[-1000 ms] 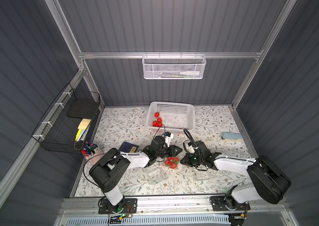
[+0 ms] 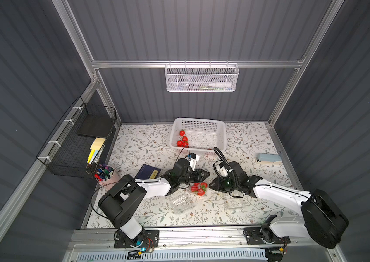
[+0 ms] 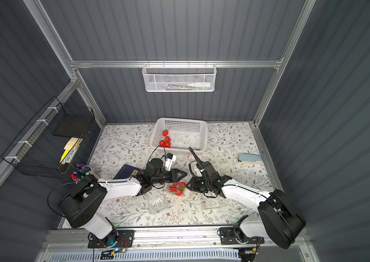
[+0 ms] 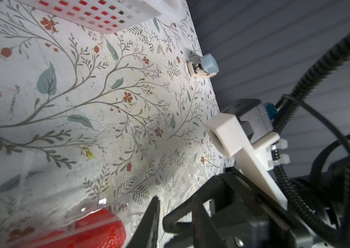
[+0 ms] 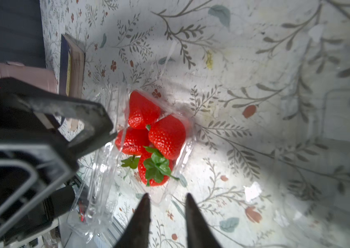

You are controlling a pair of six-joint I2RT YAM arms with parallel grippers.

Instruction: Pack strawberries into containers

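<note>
A clear plastic container (image 5: 188,144) holding several red strawberries (image 5: 167,137) stands on the table between my two arms. Its transparent lid side (image 5: 100,177) rises at the left of the right wrist view. My left gripper is above the container's far edge, fingers part open with no strawberry between them. Some strawberries show at the lower left of that view under clear plastic. My right gripper stands close to the container's right side, its fingers apart and nothing visible between them. Whether either touches the plastic is hard to tell.
A white basket (image 2: 215,148) with several strawberries stands behind the arms. A clear empty container lies near the front edge, another (image 2: 233,204) under the right arm. A notebook (image 2: 148,171) and pen cup (image 2: 107,175) are left; a light-blue object lies at the right rear.
My right arm's elbow has swung outward to the right and toward the front. Both grippers shifted only slightly around the filled container, whose strawberries stay in about the same place.
</note>
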